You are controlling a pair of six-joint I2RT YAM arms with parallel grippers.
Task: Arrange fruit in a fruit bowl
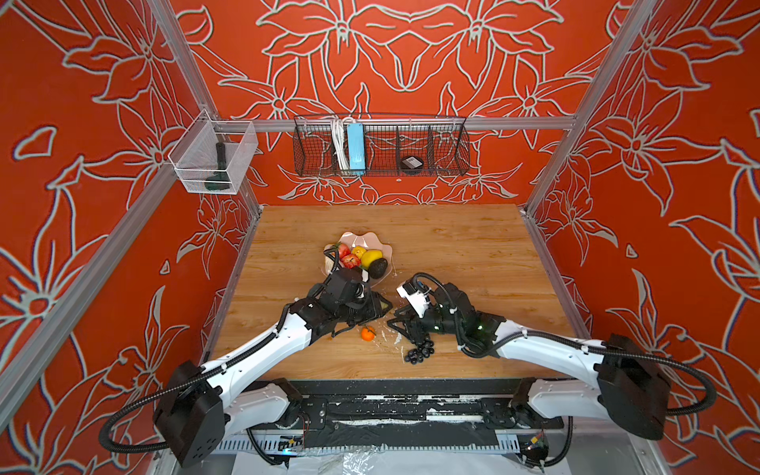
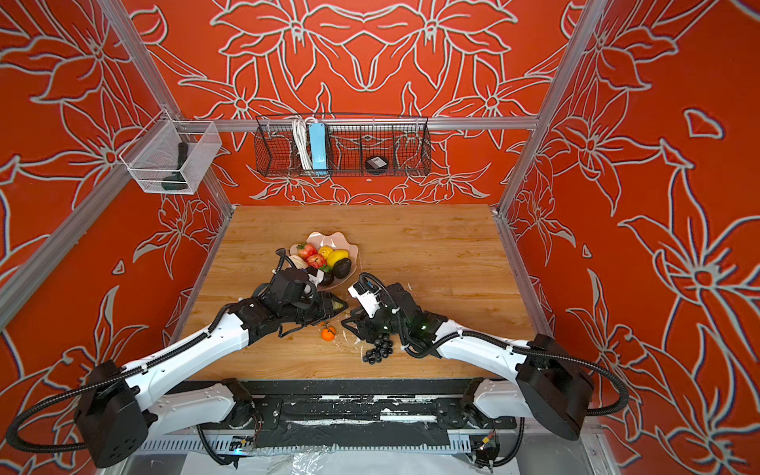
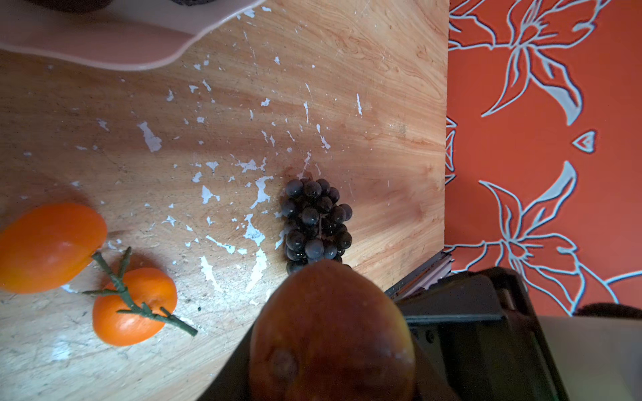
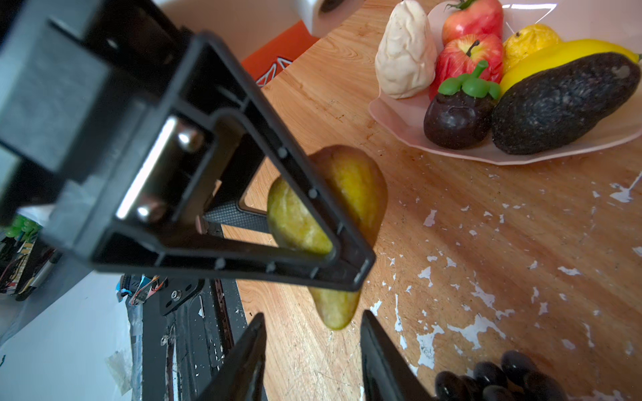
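Observation:
A yellow-brown, pear-like fruit (image 4: 357, 177) is held by my left gripper (image 1: 384, 304), shut on it, its narrow end hanging below the fingers (image 4: 294, 180). My right gripper faces that fruit from the right, fingers apart, with nothing gripped between them. Behind the arms, the pink scalloped bowl (image 1: 368, 239) holds several fruits, among them an apple (image 4: 471, 53), a mangosteen (image 4: 458, 120) and an avocado (image 4: 568, 100). A bunch of dark grapes (image 3: 314, 220) lies on the table below my right gripper, partly hidden from above.
Two orange fruits lie on the table near my left arm: an oval one (image 3: 50, 247) and a round one (image 3: 133, 307) with a green stem across it. A wire basket (image 1: 380, 150) hangs on the back wall. The table's right half (image 1: 491, 269) is bare.

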